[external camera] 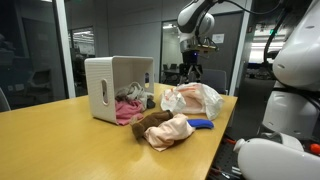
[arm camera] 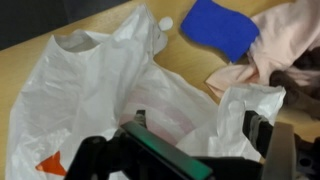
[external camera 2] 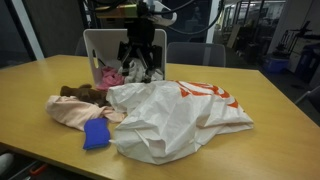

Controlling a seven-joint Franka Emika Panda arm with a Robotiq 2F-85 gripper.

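Observation:
My gripper [external camera: 190,77] hangs open above the white plastic bag [external camera 2: 185,115], with nothing between its fingers. In the wrist view the bag [arm camera: 85,85] spreads crumpled beneath the gripper, its mouth loosely open and orange print on its side. A blue sponge [external camera 2: 97,133] lies flat beside the bag. To its left in exterior view 2 are a pale pink cloth [external camera 2: 72,112] and a brown, furry-looking item [external camera 2: 85,94]. Behind them, a white bin [external camera: 104,82] lies on its side with grey and pink cloths [external camera: 128,104] at its opening.
The wooden table [external camera: 60,135] has wide clear room on the left in exterior view 1. Free surface also lies right of the bag in exterior view 2. Chairs [external camera 2: 197,53] stand behind the table.

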